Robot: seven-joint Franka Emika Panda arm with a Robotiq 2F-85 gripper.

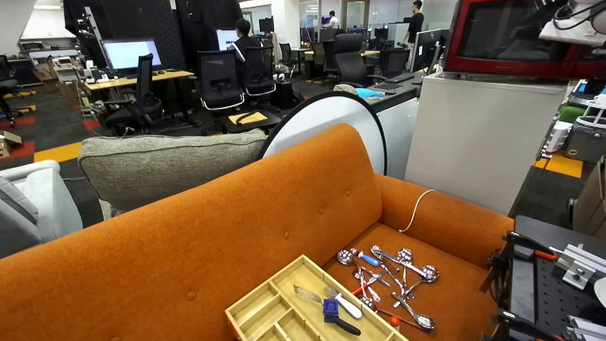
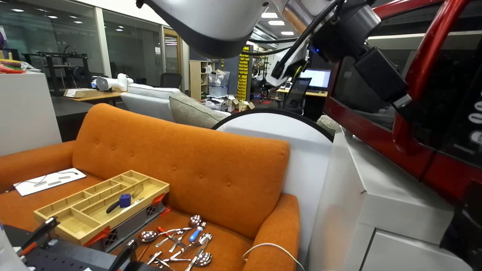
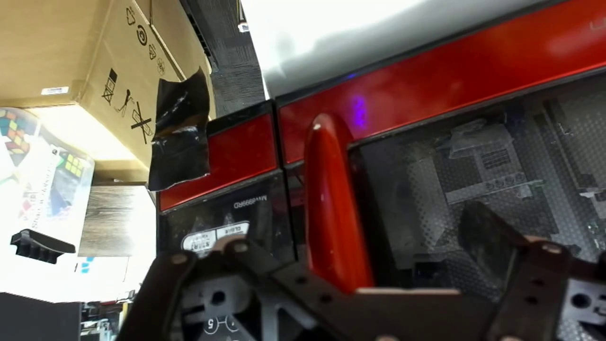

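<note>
A red microwave (image 2: 361, 110) with a dark glass door stands on a light cabinet. Its upright red handle (image 3: 332, 210) shows in the wrist view between the two fingers of my gripper, nearer the left one. The fingers are open and apart, with nothing clamped. In exterior view 2, the black gripper (image 2: 404, 99) is close in front of the door beside the handle; whether it touches cannot be told. The microwave door looks closed. Exterior view 1 shows only part of the white arm (image 1: 576, 28) at the microwave (image 1: 511, 40), with the fingertips not clear.
The cabinet (image 2: 397, 198) bears the microwave. Below is an orange sofa (image 1: 272, 216) with a wooden tray (image 1: 264, 312) and several metal utensils (image 1: 406, 255). Cardboard boxes (image 3: 51, 51) stand beside the microwave's control side, where black tape (image 3: 182, 130) hangs.
</note>
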